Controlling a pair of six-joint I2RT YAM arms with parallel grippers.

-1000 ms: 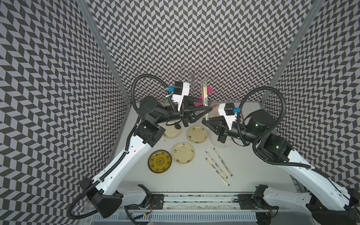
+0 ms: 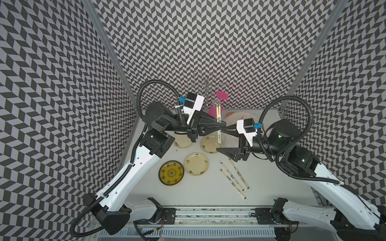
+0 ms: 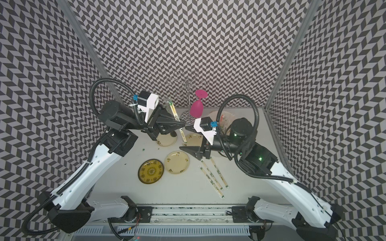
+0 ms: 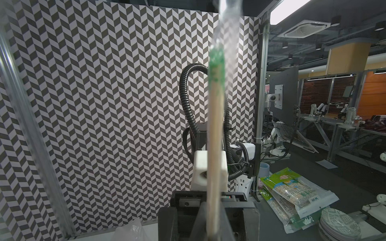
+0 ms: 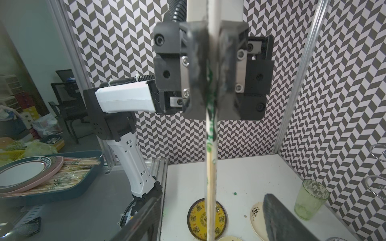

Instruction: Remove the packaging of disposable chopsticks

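My left gripper (image 2: 221,125) is shut on a wrapped pair of chopsticks (image 3: 173,108), held upright in the air with green print and clear wrapper at the top. My right gripper (image 2: 220,139) is open around the lower part of the pair, its fingers apart on either side in the right wrist view. On the table at front right lie more wrapped chopsticks (image 2: 235,172).
A dark yellow plate (image 2: 171,172) and cream plates (image 2: 196,163) sit at the left and middle. Behind are a pink glass (image 3: 196,107), a wire rack (image 3: 187,84) and a green glass (image 5: 310,200). The table's front middle is fairly clear.
Both grippers and the chopsticks have moved down in the top left view. My right gripper's fingers have spread wide.
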